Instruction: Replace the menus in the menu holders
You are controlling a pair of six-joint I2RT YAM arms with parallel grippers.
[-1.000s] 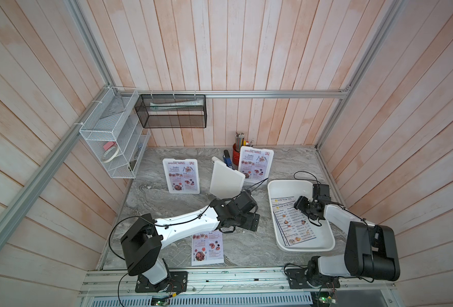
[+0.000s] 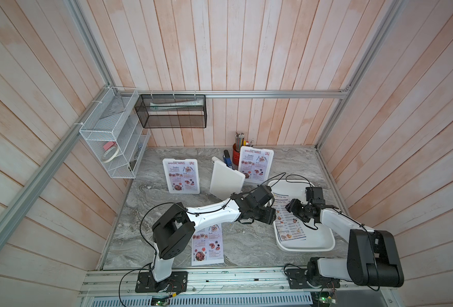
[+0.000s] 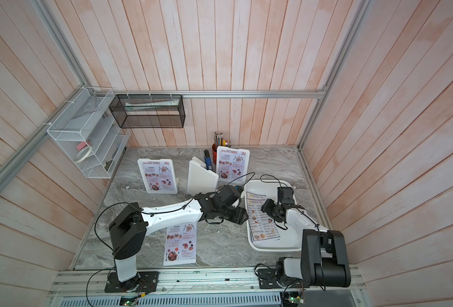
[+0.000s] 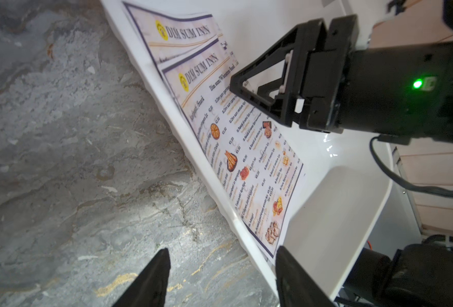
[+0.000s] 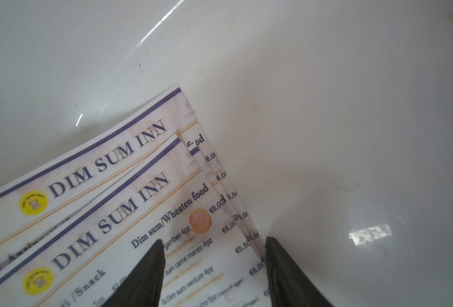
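Observation:
Several Dim Sum Inn menus (image 4: 241, 143) lie overlapped in the white tray (image 2: 306, 246), pushed against its left wall. My right gripper is part open over the top menu's upper right corner; whether its fingers touch the paper cannot be told. Just outside the tray's left rim, my left gripper hangs part open, with nothing between its fingers. A blank-faced holder (image 2: 227, 181) stands at the middle of the table. To its sides stand two holders with special menus, the left holder (image 2: 181, 176) and the right holder (image 2: 255, 164).
One special menu sheet (image 2: 207, 245) lies flat at the front of the table, below the left arm. Behind the holders is a red pen cup (image 2: 236, 155). A wire shelf (image 2: 115, 134) hangs at the left, a black basket (image 2: 170, 111) on the back rail.
My left gripper has moved right, up to the tray's edge. The right gripper has shifted left, and the menus have slid left in the tray, the top one turning slightly.

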